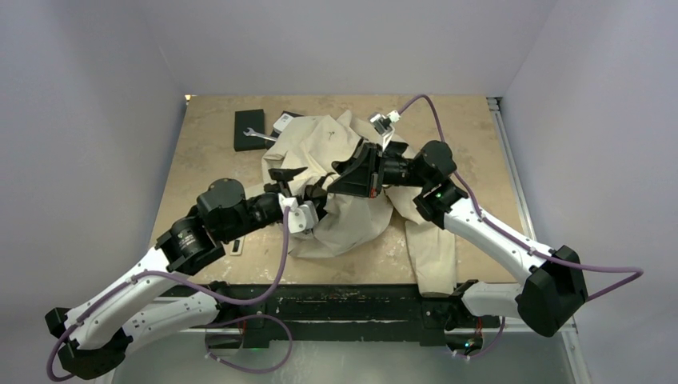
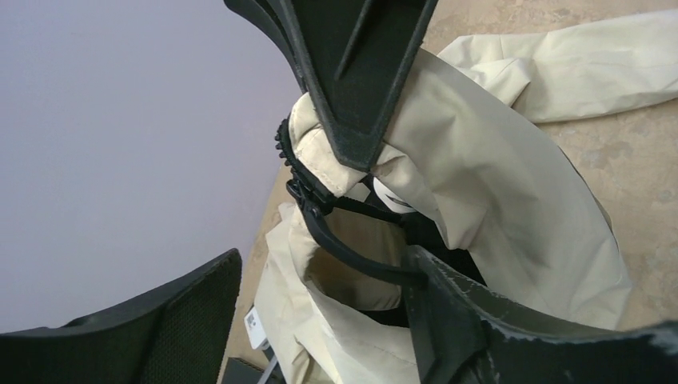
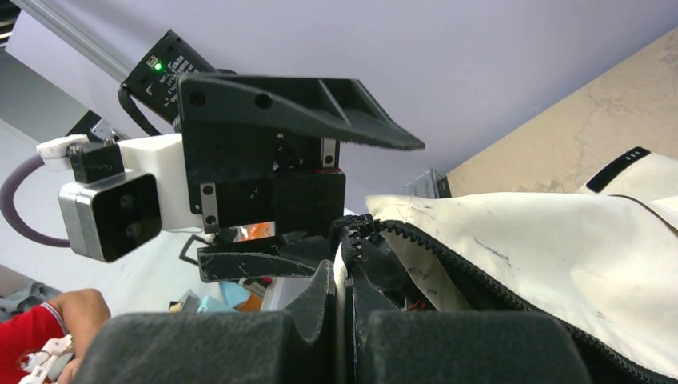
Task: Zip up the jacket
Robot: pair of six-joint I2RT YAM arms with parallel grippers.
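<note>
The cream jacket (image 1: pixel 352 224) lies bunched on the table beneath both grippers. Its black zipper (image 3: pixel 448 256) runs from the raised end down to the right in the right wrist view. My right gripper is shut at that end, a thin strip of pale fabric between its fingertips. In the left wrist view the slider (image 2: pixel 310 200) has a long black pull reaching down to my left gripper's right finger. That gripper is part open, its fingers apart on either side of the pull's line. The pull's far end is partly hidden by the finger.
A dark box (image 1: pixel 249 120), a wrench (image 1: pixel 256 134) and a small white object (image 1: pixel 283 122) lie at the back left. A small pale object (image 1: pixel 237 248) is at the front left. Bare table (image 1: pixel 472 136) shows at the right.
</note>
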